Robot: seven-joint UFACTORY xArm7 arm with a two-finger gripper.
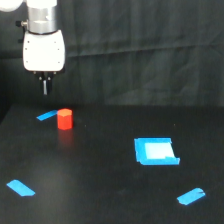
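Observation:
A small red block (pixel 65 119) stands on the black table at the left, towards the back. Above it and slightly to its left hangs my gripper (pixel 44 88), dark and pointing down from the white arm (pixel 44 50). A clear gap separates the two. The fingers are too small and dark against the backdrop to show how they stand. A white square edged with blue tape (pixel 157 152) lies flat on the table to the right of the block.
Strips of blue tape lie flat on the table: one behind the block (pixel 47 115), one at the front left (pixel 20 188), one at the front right (pixel 191 196). A dark curtain (pixel 140 50) closes off the back. Between block and square the table is bare.

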